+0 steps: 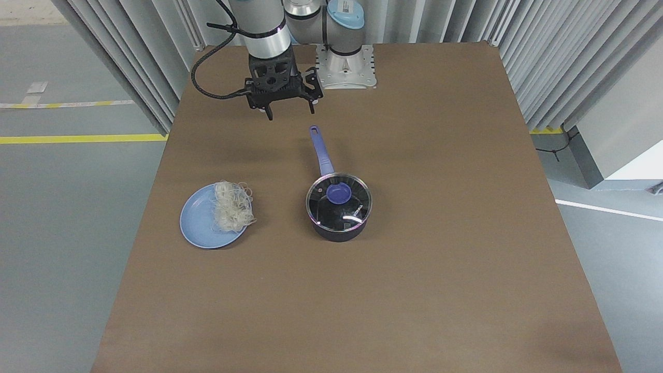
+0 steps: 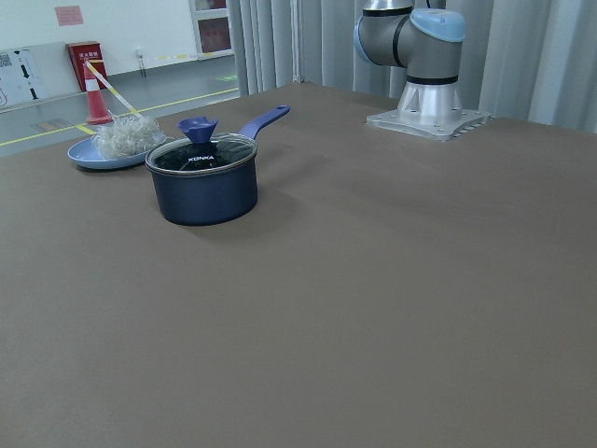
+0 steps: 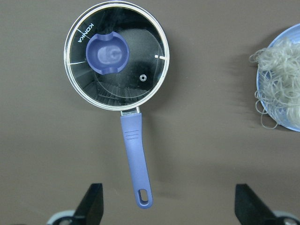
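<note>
A dark blue saucepan [image 1: 335, 224] stands on the table with its glass lid on, blue knob [image 3: 107, 53] on top and blue handle [image 3: 133, 150] pointing toward my arm's base. A blue plate [image 1: 200, 217] lies beside it, holding a tangle of translucent noodle-like strands [image 3: 283, 79]. My gripper [image 1: 290, 112] hangs behind and above the pan's handle end, open; in the wrist view its two dark fingertips are wide apart with the handle's end between them.
The brown table [image 1: 435, 261] is bare elsewhere, with wide free room right of the pan and at the front. My arm's base plate [image 1: 363, 74] is at the back edge, before a grey corrugated curtain [image 1: 422, 18].
</note>
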